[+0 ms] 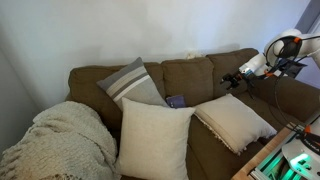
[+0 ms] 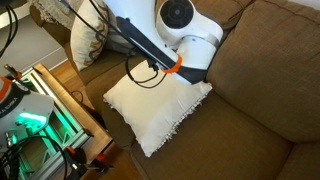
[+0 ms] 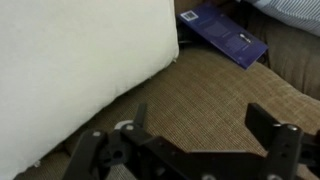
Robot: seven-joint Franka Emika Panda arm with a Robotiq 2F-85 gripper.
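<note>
My gripper is open, with nothing between its fingers, and brown sofa fabric shows beyond it. In exterior view 1 the gripper [image 1: 231, 80] hangs over the right part of the sofa, above and behind a flat-lying white fringed pillow [image 1: 235, 121]. That pillow [image 2: 158, 108] lies below the arm in exterior view 2, where the gripper cannot be made out. A dark purple book [image 3: 224, 33] rests on the sofa, ahead of my fingers in the wrist view; this book [image 1: 176, 101] leans near the backrest in exterior view 1.
A larger white pillow [image 1: 154, 140] stands mid-sofa, with a grey striped pillow [image 1: 132, 84] behind it. A cream knitted blanket [image 1: 62, 147] covers the left end. Bare seat [image 2: 230, 125] lies beside the flat pillow. A wooden edge [image 2: 72, 108] borders the robot's base.
</note>
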